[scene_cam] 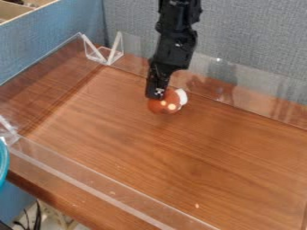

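My black gripper point(157, 90) reaches down from the top centre of the camera view to a small round red-orange object point(164, 105) with pale spots and a white side. The object rests on the wooden table top point(180, 166), right at the fingertips. Whether the fingers grip it or only touch it, and how far they are shut, I cannot make out.
Clear low walls edge the table, with white corner brackets point(103, 52) at the back left. A blue-grey padded wall point(252, 40) stands behind. A cyan rim point(4, 162) shows at the left edge. The front and right of the table are clear.
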